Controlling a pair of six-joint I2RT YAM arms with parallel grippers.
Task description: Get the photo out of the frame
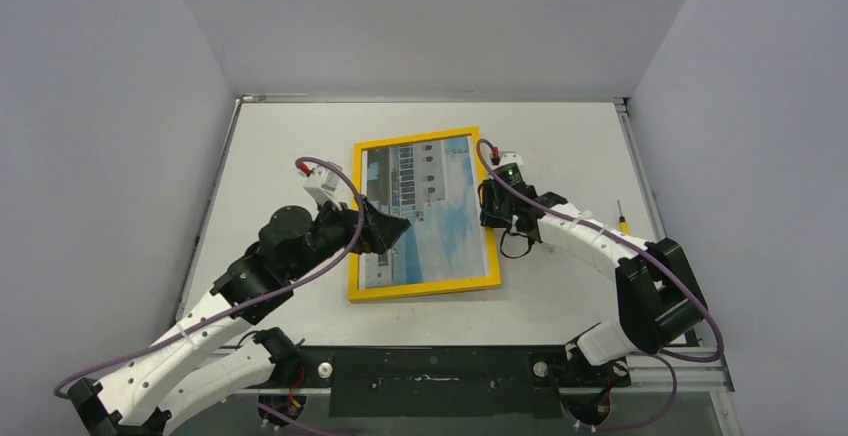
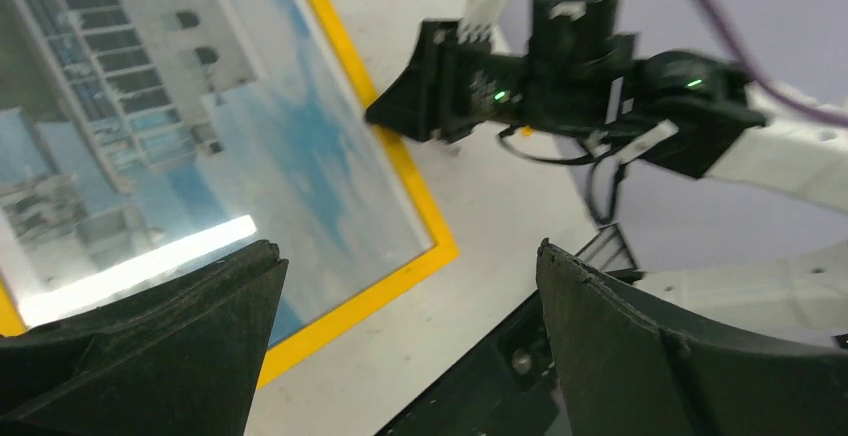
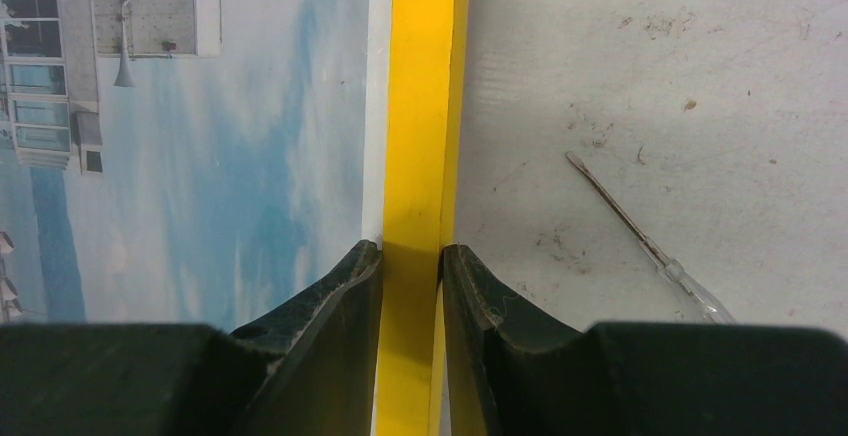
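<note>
A yellow picture frame [image 1: 425,288] lies on the white table, its photo [image 1: 440,231] of a pale building and blue sky inside it. Light glints off the photo's surface in the left wrist view. On the frame's right side, my right gripper is shut, with the yellow bar [image 3: 415,106] between its fingers. My left gripper [image 1: 398,234] hangs over the left part of the photo. Its fingers [image 2: 170,341] are wide apart in the left wrist view, with nothing between them. The left arm hides part of the frame's left bar from above.
A screwdriver with a yellow handle [image 1: 623,226] lies near the table's right edge; another one, with a clear handle, shows in the right wrist view. Bare table [image 1: 300,136] surrounds the frame at the back and left. Walls close in the sides.
</note>
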